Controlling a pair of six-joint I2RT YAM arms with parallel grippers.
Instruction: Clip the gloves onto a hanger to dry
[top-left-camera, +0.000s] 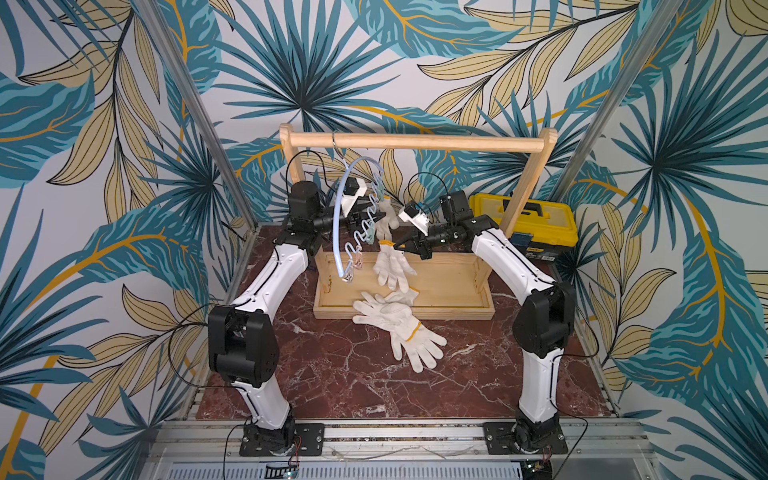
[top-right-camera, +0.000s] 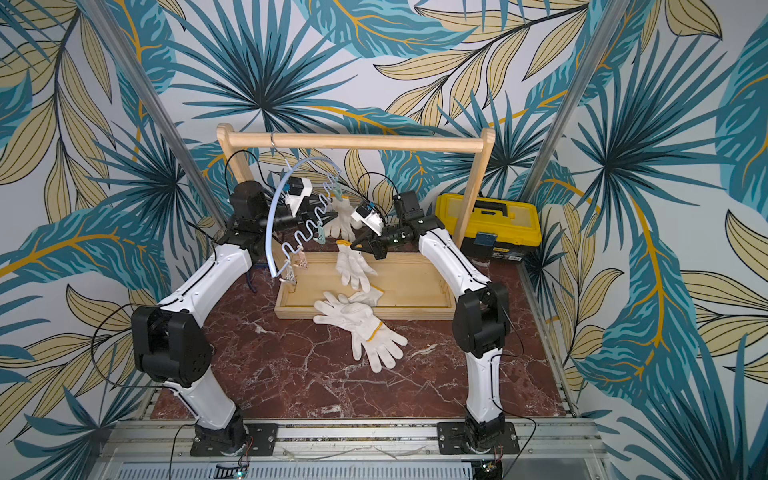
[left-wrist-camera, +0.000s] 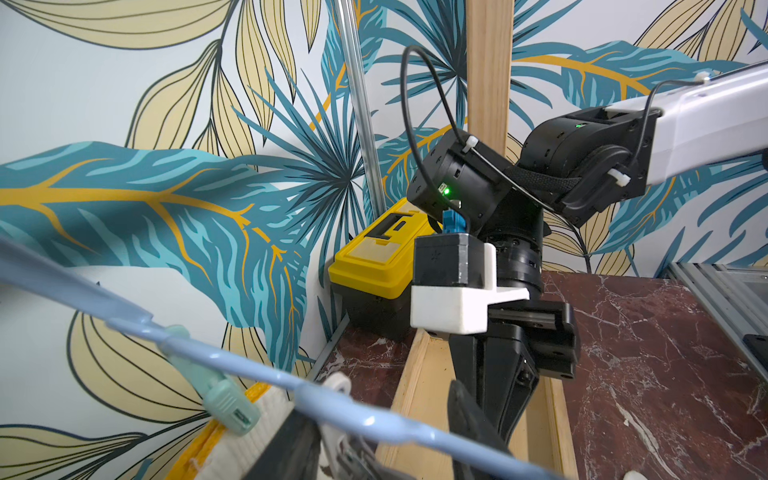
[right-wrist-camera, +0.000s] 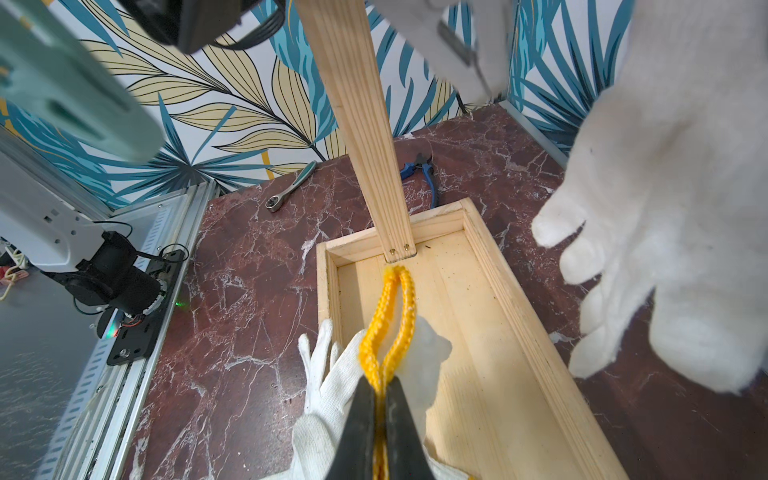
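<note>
A light blue hanger (top-left-camera: 338, 232) with small clips hangs from the wooden rod (top-left-camera: 416, 142). One white glove (top-left-camera: 389, 217) hangs behind it, apparently from a teal clip (left-wrist-camera: 228, 404). My right gripper is shut on the yellow cuff (right-wrist-camera: 406, 312) of another white glove (top-left-camera: 393, 268), which dangles above the tray. Beside the hanger, my left gripper (top-left-camera: 381, 214) is open; the hanger's bar crosses in front of its fingers (left-wrist-camera: 288, 452), and a grey clip (left-wrist-camera: 348, 440) shows between them. More white gloves (top-left-camera: 417, 344) lie overlapping at the tray's front edge.
The wooden tray (top-left-camera: 456, 312) sits under the rod. A yellow toolbox (top-left-camera: 552, 224) stands at the back right. Pliers (right-wrist-camera: 422, 172) and a wrench (right-wrist-camera: 289, 188) lie left of the tray. Red marble is clear on both sides in front.
</note>
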